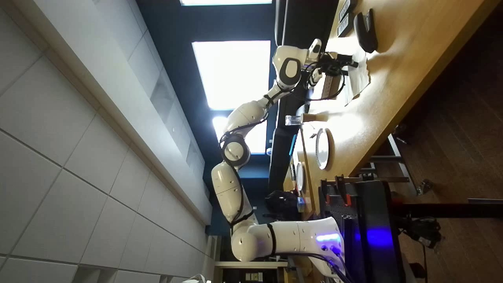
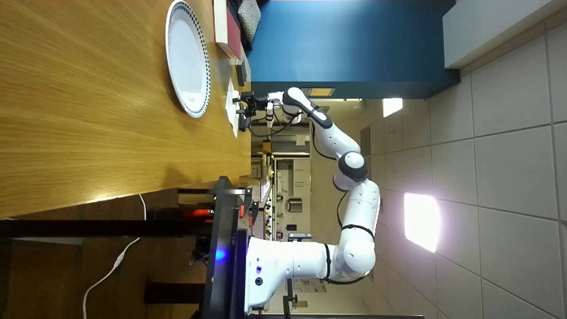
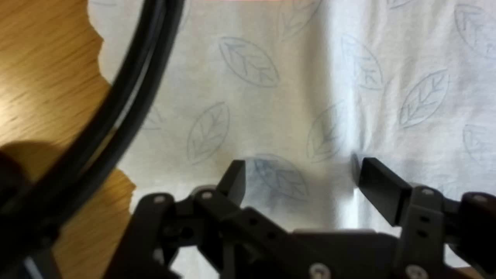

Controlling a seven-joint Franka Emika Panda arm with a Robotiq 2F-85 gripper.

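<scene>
A thin white cloth point(image 3: 251, 107) with a leaf print and a scalloped edge lies spread on the wooden table. Folds run through it, and one ridge rises near the right finger. My gripper is right down at this cloth, its two black fingers well apart. Bare cloth shows between them; the right fingertip point(image 3: 379, 181) touches or nearly touches the ridge. In exterior view 1 the cloth point(image 1: 360, 78) lies under the gripper point(image 1: 351, 67). From the other side, exterior view 2 has the gripper point(image 2: 237, 105) over the cloth point(image 2: 231, 114).
A black stapler point(image 1: 366, 32) lies close beyond the cloth, with dark boxes point(image 1: 345, 24) behind it. A white plate point(image 1: 322, 148) stands toward the arm's base. In exterior view 2 a red book point(image 2: 232, 37) is near a patterned-rim plate point(image 2: 188, 58).
</scene>
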